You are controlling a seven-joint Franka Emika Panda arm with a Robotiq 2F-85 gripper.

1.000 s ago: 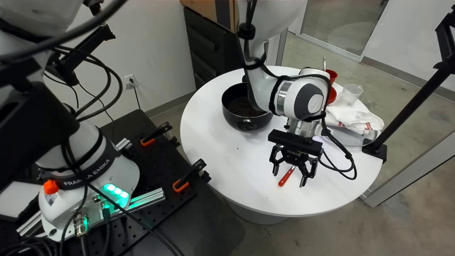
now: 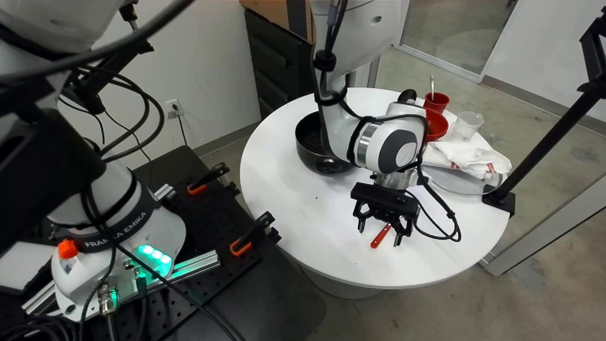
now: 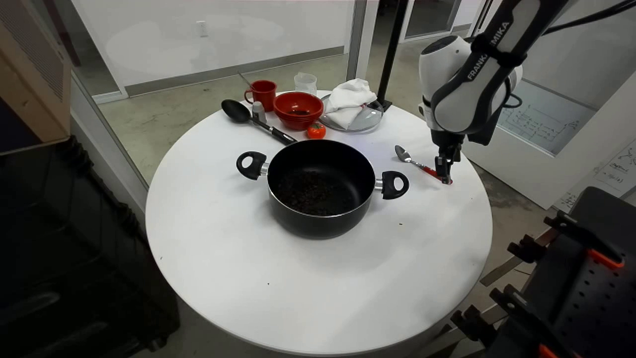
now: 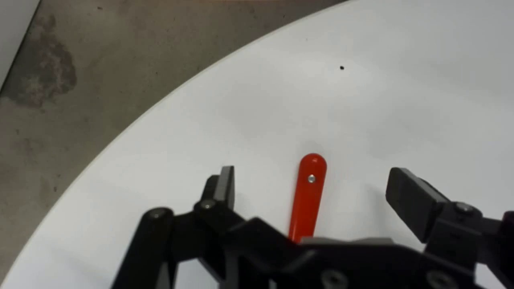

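Observation:
A spoon with a red handle lies flat on the white round table (image 3: 226,274); its metal bowl (image 3: 402,153) points away from the table's near rim in the second exterior view. My gripper (image 2: 379,233) is open just above the red handle (image 2: 380,236). In the wrist view the handle (image 4: 308,197) runs between the two spread fingers, touching neither, somewhat nearer the left one. The gripper's own body hides the rest of the spoon there. In the second exterior view the fingers partly cover the handle's end.
A black two-handled pot (image 3: 319,223) with dark bits inside stands mid-table. Behind it are a black ladle (image 3: 236,111), a red bowl (image 3: 298,110), a red mug (image 3: 262,92), a tomato (image 3: 316,131), a clear cup (image 3: 305,82) and a plate (image 3: 363,122) under a white cloth (image 3: 349,98). The table's front is clear.
My gripper has shifted a little left in the first exterior view and come lower over the red handle. The spoon has not moved, and the fingers remain open.

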